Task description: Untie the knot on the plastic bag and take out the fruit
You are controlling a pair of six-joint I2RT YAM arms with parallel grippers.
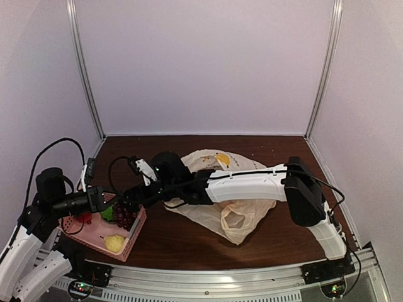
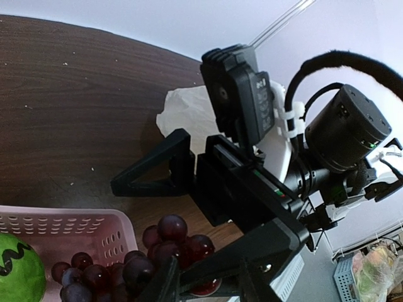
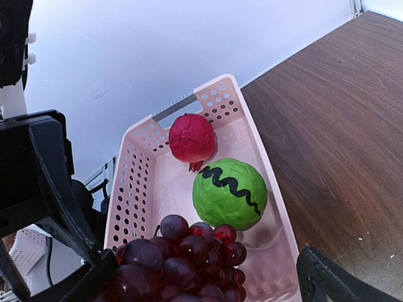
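Observation:
The dark red grapes are up above the right part of the pink basket, close to both grippers. My left gripper stands partly open at the grapes; nothing is clearly held between its fingers. My right gripper is open wide, with the grapes in front of it, nearer its left finger. A green ball-like fruit and a red fruit rest in the basket, with a pale yellow fruit at its front. The cream plastic bag lies spread on the table.
A yellow patch shows at the bag's far side; whether fruit or print is unclear. My right arm crosses over the bag. The two grippers are very close together. Bare table lies between basket and bag.

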